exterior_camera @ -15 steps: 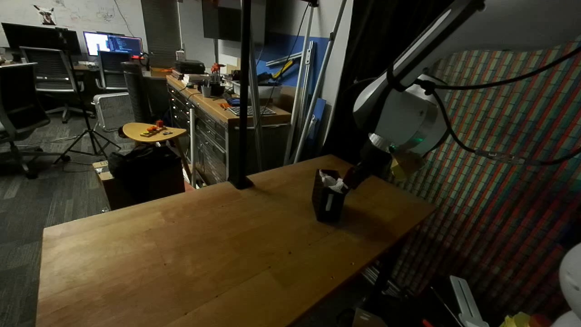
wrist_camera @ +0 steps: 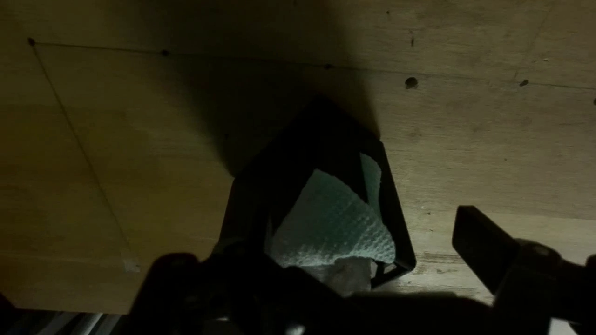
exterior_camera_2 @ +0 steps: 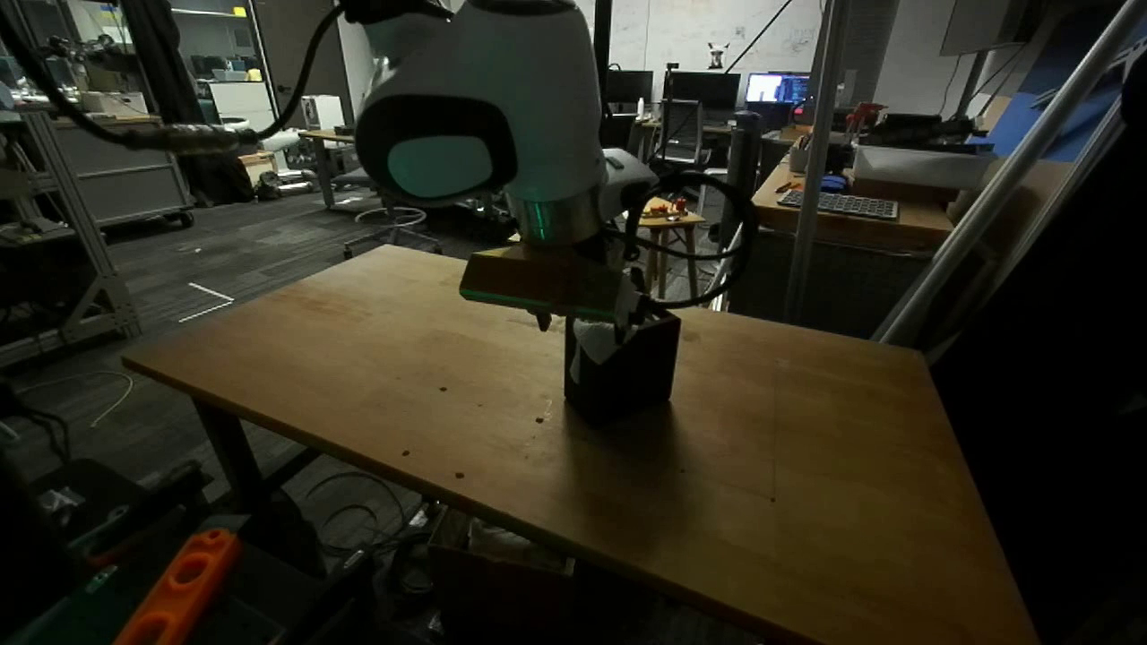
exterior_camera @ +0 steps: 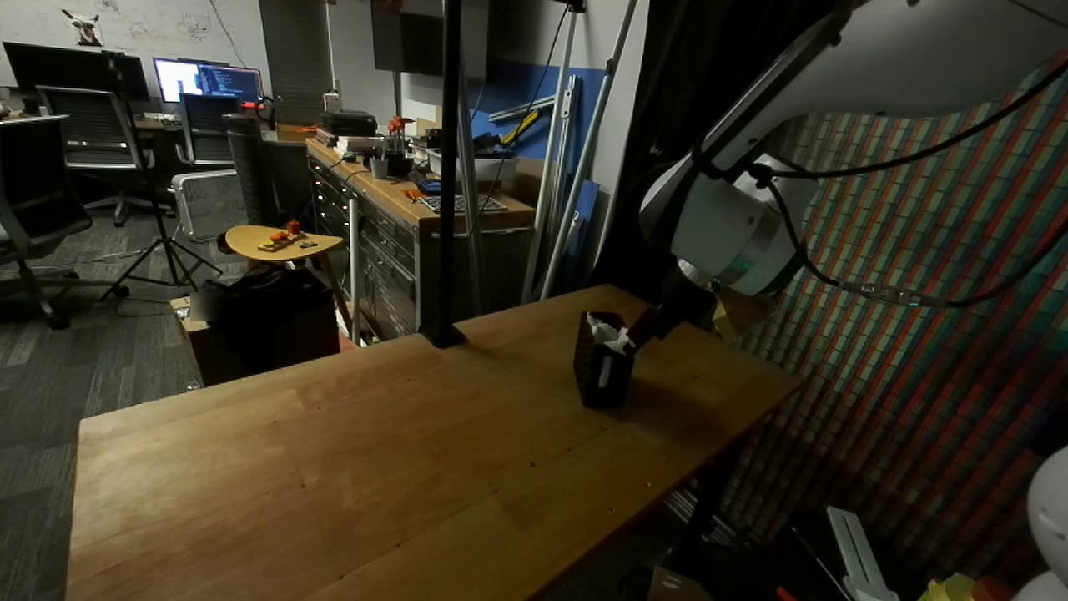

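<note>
A black open-topped box [exterior_camera: 603,372] stands upright on the wooden table, with crumpled white tissue [exterior_camera: 607,335] showing at its mouth. From the wrist view, the tissue [wrist_camera: 332,223] looks pale green and textured inside the dark box [wrist_camera: 396,215]. My gripper [exterior_camera_2: 583,322] is open, right over the box's top. One finger [wrist_camera: 483,245] stands clear of the box on the right; the other is a dark shape at lower left, hard to make out against the box. Whether either finger touches the tissue cannot be told.
The rest of the wooden table [exterior_camera: 350,471] is bare, with wide free room to the left in exterior view 1. A black post [exterior_camera: 448,180] rises at its far edge. A patterned curtain [exterior_camera: 901,230] hangs behind the arm.
The arm has shifted slightly left in exterior view 1, bringing my gripper closer to the box's top. The box and tissue stand where they were.
</note>
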